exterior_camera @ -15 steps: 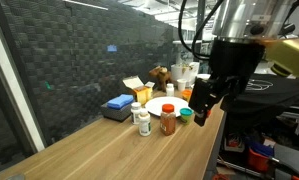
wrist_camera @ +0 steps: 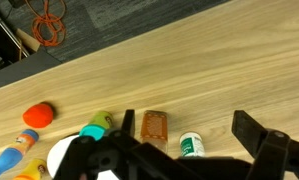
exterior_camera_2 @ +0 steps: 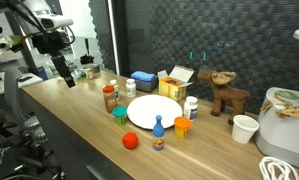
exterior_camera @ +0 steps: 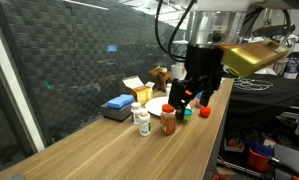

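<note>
My gripper is open above the wooden table, its two dark fingers apart at the bottom of the wrist view. Nothing is held. A reddish-brown jar with an orange lid (wrist_camera: 155, 127) shows between the fingers from above, nearer the left one, and a white-capped bottle (wrist_camera: 192, 145) is beside it. In exterior view 1 the fingers hang close to the jar (exterior_camera: 168, 120), with the gripper nearer the camera; the exact gap is hard to judge. Exterior view 2 shows the gripper high at the left, clear of the jar (exterior_camera_2: 110, 97).
Around the white plate (exterior_camera_2: 149, 117) stand a green cup (exterior_camera_2: 120, 117), red ball (exterior_camera_2: 130, 141), blue bottle (exterior_camera_2: 158, 134) and orange cup (exterior_camera_2: 182, 126). Farther back are a cardboard box (exterior_camera_2: 175, 82) and a toy deer (exterior_camera_2: 222, 92). Bare tabletop (exterior_camera: 84, 155) extends left of the jar.
In exterior view 1 the gripper has shifted left and turned, so its fingers now show against the jar's right side. The red ball has come into sight behind it. Table objects look unmoved.
</note>
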